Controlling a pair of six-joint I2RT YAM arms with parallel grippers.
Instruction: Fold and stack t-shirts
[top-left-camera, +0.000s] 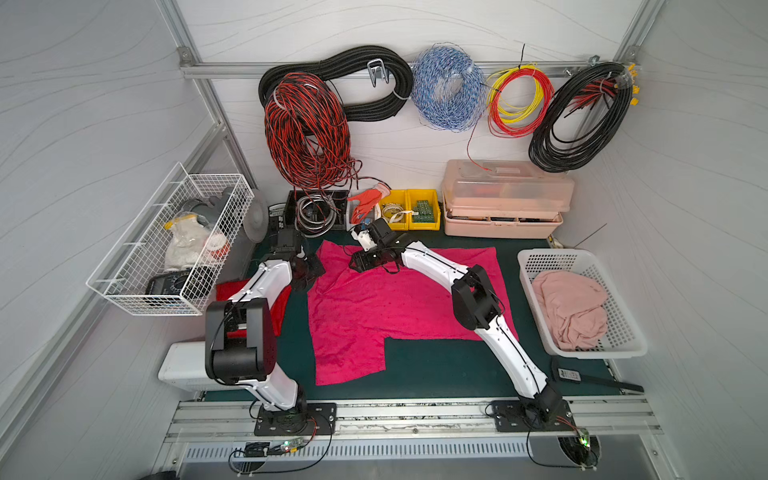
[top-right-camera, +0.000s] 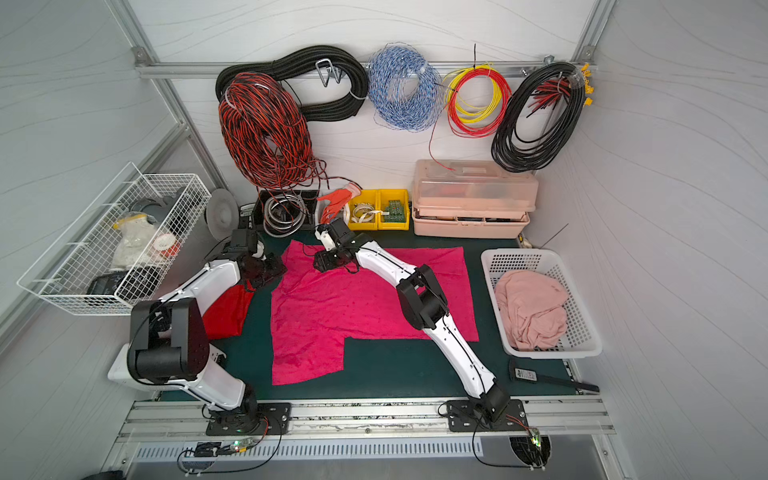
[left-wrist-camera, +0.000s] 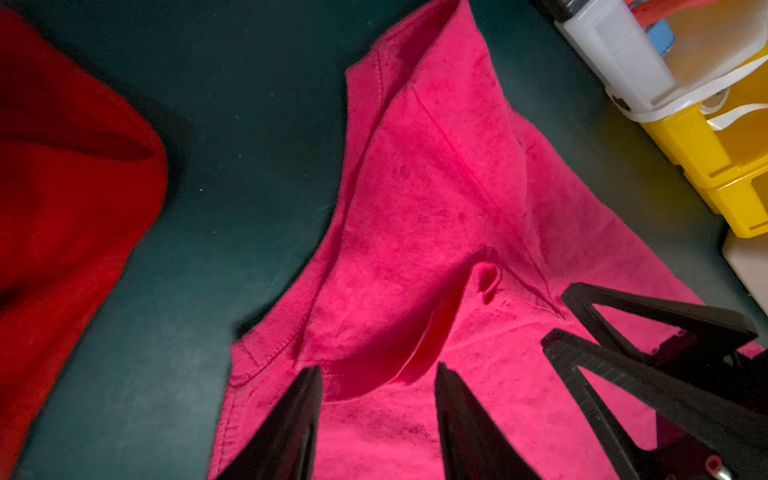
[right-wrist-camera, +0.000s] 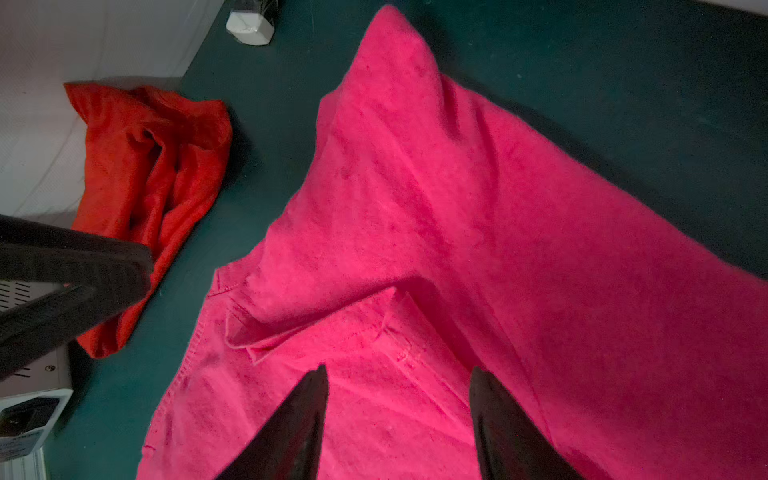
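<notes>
A pink t-shirt (top-left-camera: 352, 312) lies spread on the dark green table, one part hanging toward the front at left. Its upper left is rumpled, and a raised fold (left-wrist-camera: 432, 344) shows in the left wrist view. Over the shirt's left edge my left gripper stands part open, with no cloth held between its fingers. My right gripper is open above the cloth near the same fold (right-wrist-camera: 392, 320), to the right of the left one; nothing is gripped. The right gripper's black fingers (left-wrist-camera: 640, 352) also show in the left wrist view.
Red cloth (right-wrist-camera: 152, 160) lies at the left, partly under the left arm. A white basket (top-left-camera: 632, 336) with a pink garment (top-left-camera: 572, 308) stands at the right. Yellow bins (top-left-camera: 421, 224) and a pink toolbox (top-left-camera: 504, 228) line the back. Green table is bare in front of the shirt.
</notes>
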